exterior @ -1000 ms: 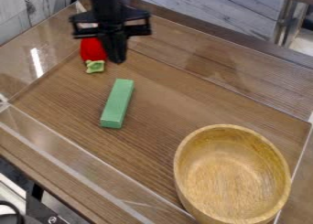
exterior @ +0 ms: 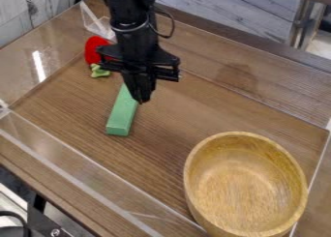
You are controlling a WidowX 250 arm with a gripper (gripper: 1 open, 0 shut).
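Observation:
My black gripper [exterior: 137, 86] is in the upper middle of the camera view, just over the top end of a long green block [exterior: 122, 116] lying on the wooden table. Its fingers look close together, with nothing visible between them, and it hides part of the block's far end. Behind the arm at the left, a red object [exterior: 93, 51] with a small green part is partly covered, near a clear plastic item [exterior: 99, 23].
A large yellow bowl [exterior: 246, 182] fills the lower right. The wooden table [exterior: 239, 86] is otherwise bare at the right and middle. A dark gap lies beyond the table's edge at the lower left, and a ledge runs along the upper right.
The arm has come forward and down from the back of the table to over the green block's far end. The block and bowl have not visibly moved.

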